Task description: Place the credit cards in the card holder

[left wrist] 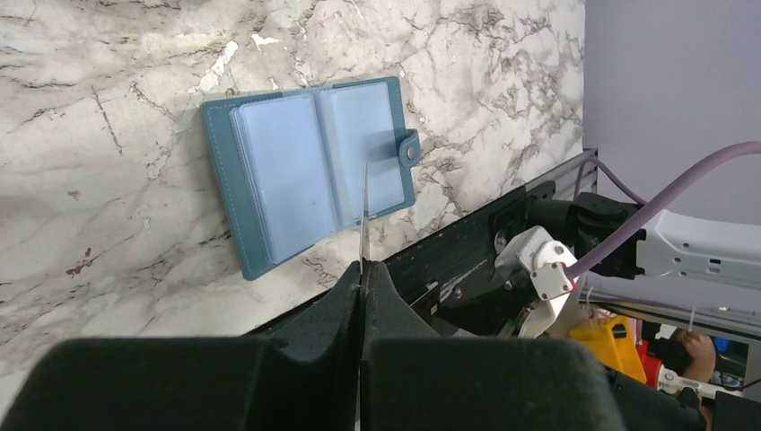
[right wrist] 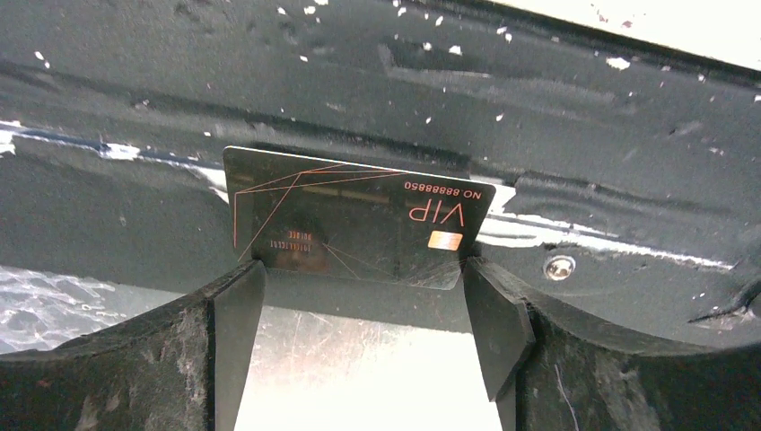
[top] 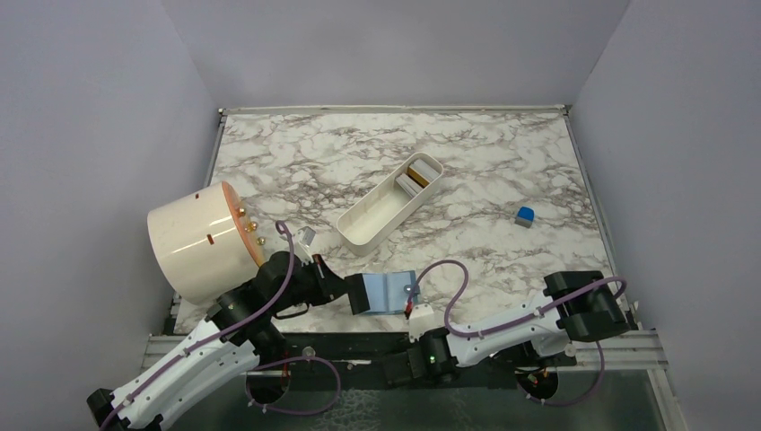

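In the top view, my left gripper (top: 339, 287) is shut on a thin dark card (top: 357, 294) held over the left part of the open blue card holder (top: 389, 293); the card shows edge-on in the left wrist view. A black VIP card (right wrist: 350, 215) spans between the fingertips of my right gripper over the black front rail; whether it is gripped is unclear. More cards (top: 418, 175) stand in the far end of an off-white tray (top: 375, 220).
A large cream cylinder (top: 197, 247) with gold studs stands at the left beside my left arm. A small blue block (top: 525, 216) lies at the right. The marble table (top: 485, 153) is clear at the back.
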